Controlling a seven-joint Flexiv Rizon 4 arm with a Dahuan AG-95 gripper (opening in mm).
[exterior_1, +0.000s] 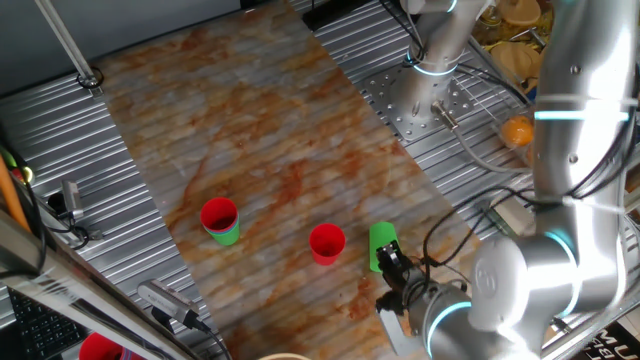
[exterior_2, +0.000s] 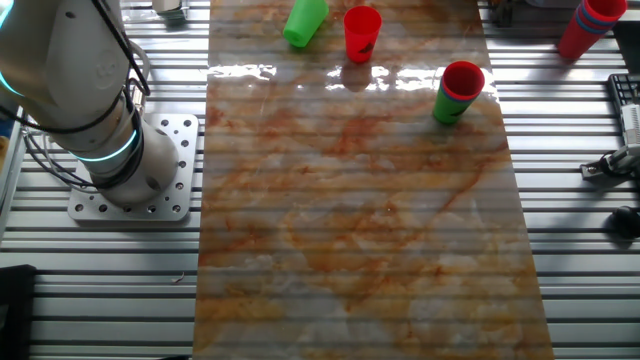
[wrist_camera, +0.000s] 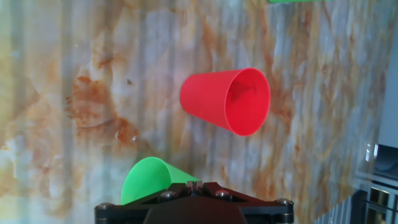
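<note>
A green cup (exterior_1: 382, 243) is at the right part of the marbled board; it looks tipped over (exterior_2: 305, 20), with no opening showing in either exterior view. My gripper (exterior_1: 390, 255) is right over or against it. In the wrist view the fingertips meet in front of the green cup (wrist_camera: 146, 180), hiding part of it; nothing shows between them, and contact cannot be made out. A red cup (exterior_1: 327, 243) stands upright beside the green one, its mouth visible in the wrist view (wrist_camera: 227, 101). Farther left is a red cup nested in a green one (exterior_1: 221, 220).
The large marbled board (exterior_2: 350, 240) is bare over most of its area. More stacked cups (exterior_2: 588, 28) stand off the board, beyond its edge. A metal bracket device (exterior_1: 168, 300) lies near the board's side. Loose cables hang by my wrist.
</note>
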